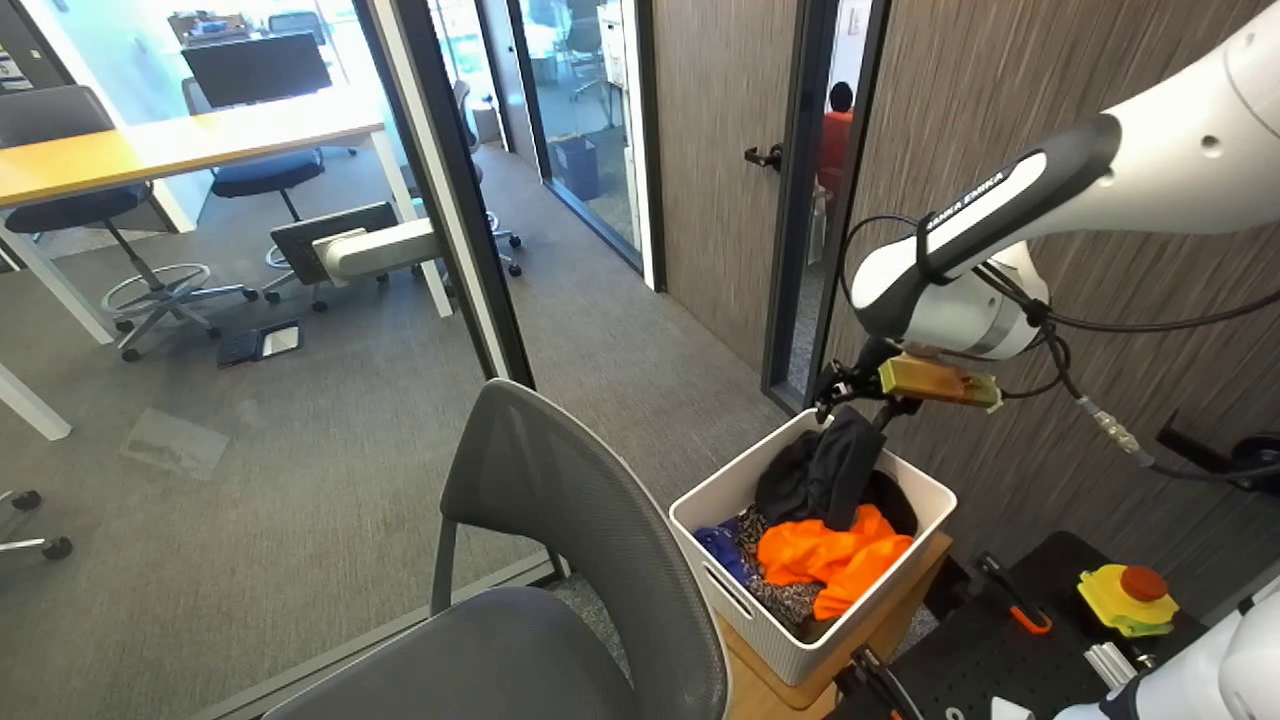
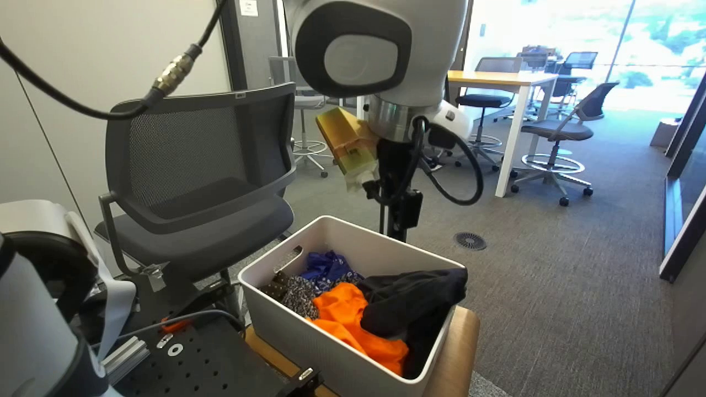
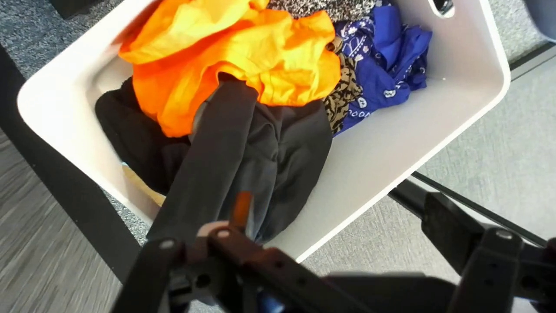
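A white bin (image 1: 710,580) holds crumpled cloths. Black cloth (image 3: 281,156) lies along one side and rises over the rim at a corner. Beside it are an orange cloth (image 3: 234,57) and a blue patterned cloth (image 3: 385,68). My gripper (image 1: 857,408) is low at that corner in exterior view 1, open, one finger on either side of the raised black end. In the wrist view the right finger (image 3: 451,229) is outside the bin wall, while the left one overlaps the black cloth. Contact with the cloth cannot be told. In exterior view 2 the fingertips are partly hidden behind the bin.
The bin stands on a wooden surface (image 2: 461,344). A grey chair (image 1: 576,528) is close beside it. A black perforated plate (image 2: 198,364) and a yellow box with a red button (image 1: 1128,596) are nearby. A wood-grain wall (image 1: 1032,480) runs behind the arm.
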